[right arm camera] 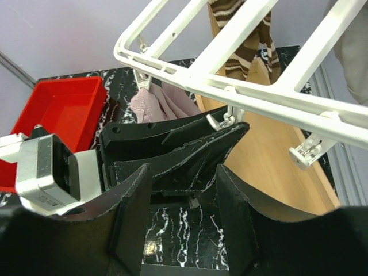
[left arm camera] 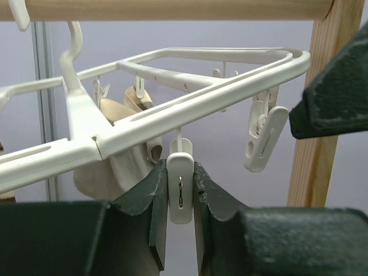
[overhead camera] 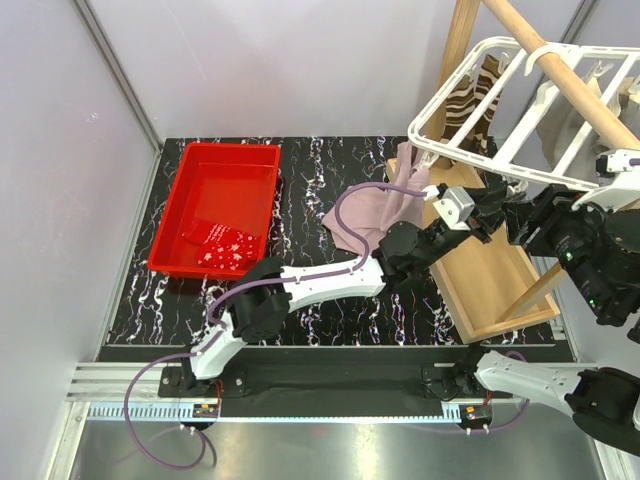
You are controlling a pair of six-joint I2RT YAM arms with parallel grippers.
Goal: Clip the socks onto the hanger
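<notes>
The white clip hanger (overhead camera: 510,140) hangs from a wooden rail at the right. My left gripper (overhead camera: 495,210) is shut on a white clip (left arm camera: 180,187) under the hanger's front bar. My right gripper stands part open just to the right of that, its fingertips apart with nothing seen held, facing the left gripper and the hanger. Striped brown socks (right arm camera: 244,34) and grey socks (left arm camera: 123,167) hang from the hanger. A pink sock (overhead camera: 375,210) hangs at the hanger's left end, spreading onto the black table.
A red bin (overhead camera: 210,195) with red patterned socks (overhead camera: 225,250) sits at the back left. The hanger stand's wooden base (overhead camera: 465,300) occupies the right of the table. The black table (overhead camera: 180,320) is clear along its front.
</notes>
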